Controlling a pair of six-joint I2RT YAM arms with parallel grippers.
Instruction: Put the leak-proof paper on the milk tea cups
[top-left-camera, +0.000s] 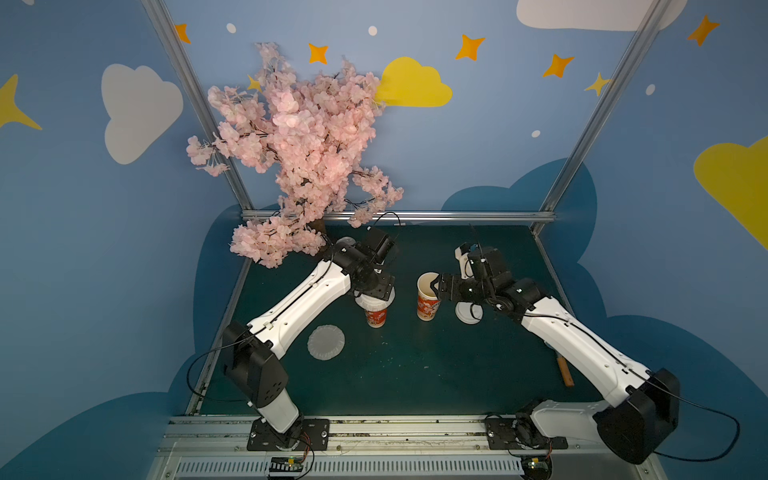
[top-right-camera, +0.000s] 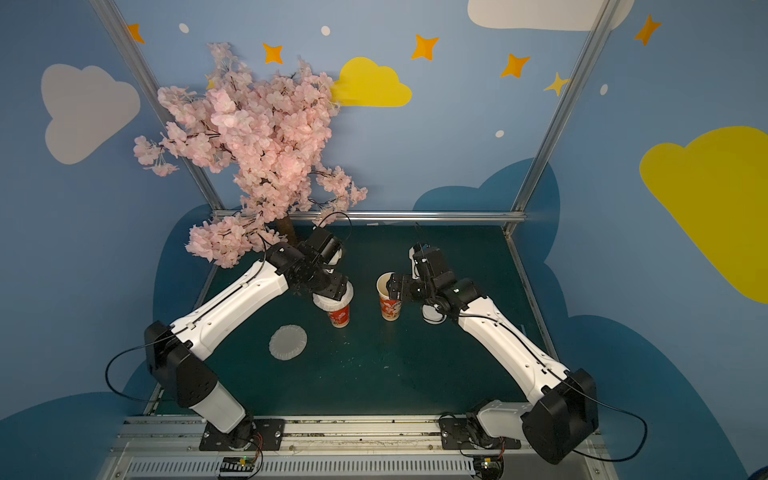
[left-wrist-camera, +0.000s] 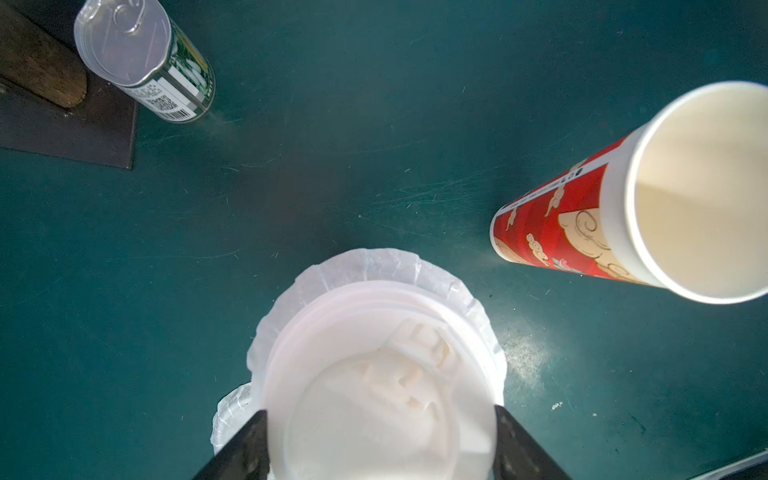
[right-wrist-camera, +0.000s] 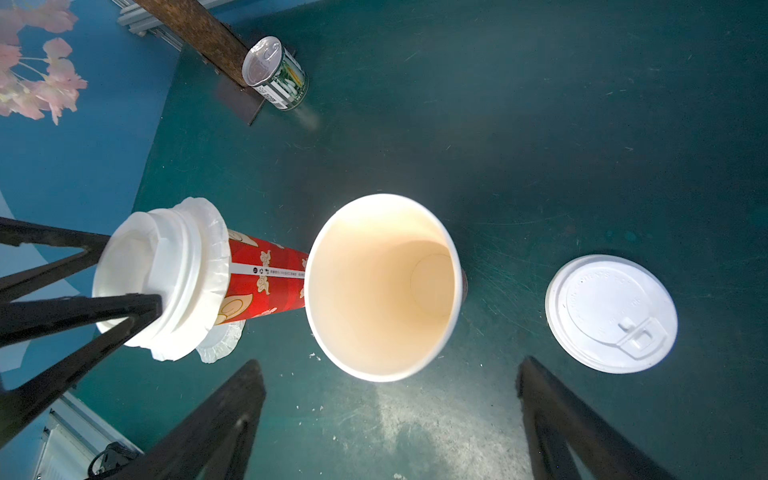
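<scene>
A red cup (right-wrist-camera: 264, 280) stands on the table with scalloped leak proof paper (left-wrist-camera: 352, 265) across its top and a white lid (left-wrist-camera: 376, 400) over the paper. At the lid's sides are the fingers of my left gripper; whether they press on it I cannot tell. Beside it is a second red cup (right-wrist-camera: 384, 288), uncovered and empty inside. My right gripper is open near this cup, its fingers apart with nothing held. Another leak proof paper (top-left-camera: 326, 342) lies flat on the table at the left.
A second white lid (right-wrist-camera: 612, 314) lies on the table right of the open cup. A can (right-wrist-camera: 276, 73) stands at the back by the blossom tree (top-left-camera: 304, 144). A wooden-handled tool (top-left-camera: 565, 370) rests at the right edge. The front middle of the table is clear.
</scene>
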